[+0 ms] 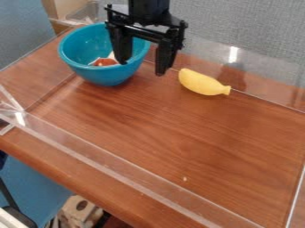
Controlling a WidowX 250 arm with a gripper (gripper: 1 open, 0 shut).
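My black gripper [144,55] hangs at the top centre of the camera view, its fingers wide apart and pointing down. The left finger is over the right part of a blue bowl [102,75], the other just outside it on the right. I see nothing held between them. In the bowl lie small red and white items [105,62], partly hidden. A yellow banana-like object [202,83] lies on the wooden table to the right of the gripper.
The wooden table [167,151] is clear in front. Clear edging runs along its left and back, with a grey wall behind and blue floor at lower left.
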